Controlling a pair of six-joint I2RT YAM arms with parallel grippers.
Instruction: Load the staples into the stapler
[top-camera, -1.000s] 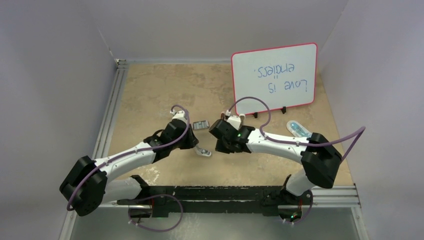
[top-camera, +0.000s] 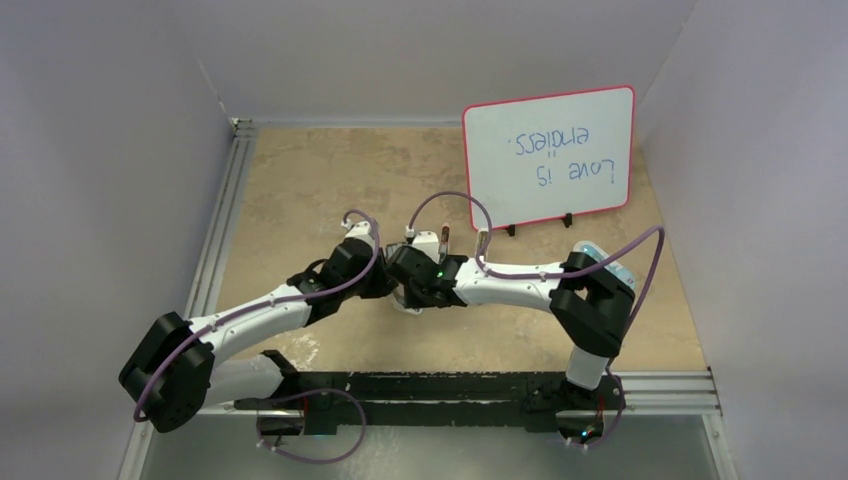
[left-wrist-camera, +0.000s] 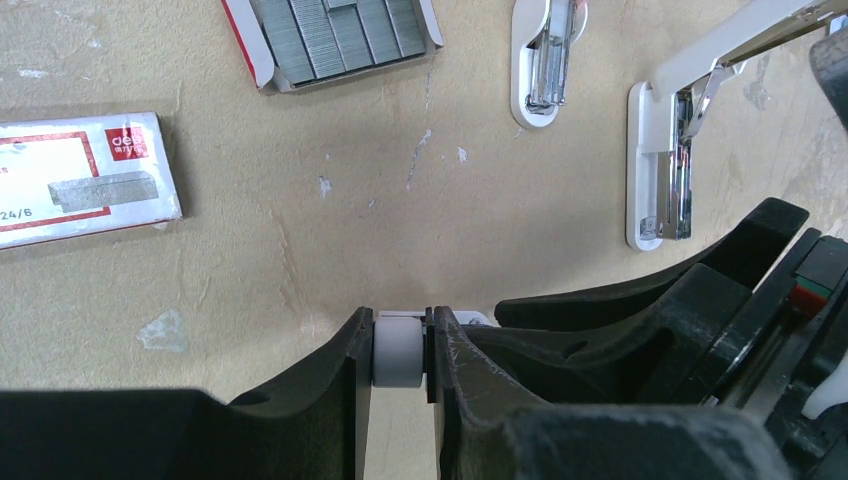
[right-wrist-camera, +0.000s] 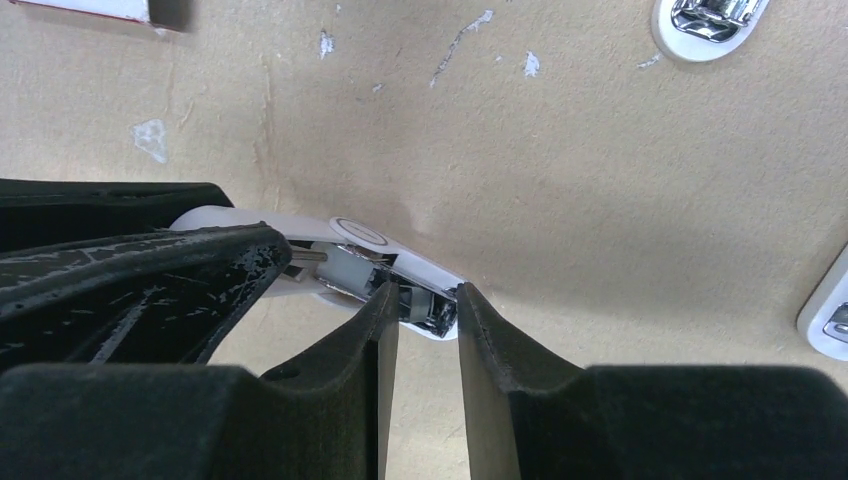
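Note:
A white stapler (right-wrist-camera: 365, 238) stands with its staple channel exposed, metal showing inside. My left gripper is shut on its pale grey-white upper part, which shows between the fingertips. In the right wrist view, the left gripper's dark fingers (right-wrist-camera: 150, 285) cover one end of the stapler. My right gripper is over the stapler's other end, its fingers parted by a narrow gap. Stapler metal shows through that gap; whether anything is between the fingers is unclear. An open box of grey staple strips (left-wrist-camera: 345, 40) lies farther back in the left wrist view.
A closed white-and-red staple box (left-wrist-camera: 85, 180) lies at left. Two other staplers (left-wrist-camera: 532, 75) rest toward the right in the left wrist view. A whiteboard (top-camera: 550, 155) stands at the back right. The two grippers are very close together.
The right arm has moved left across the table, bringing its gripper over the stapler and close to the left gripper. My left arm has stayed in place.

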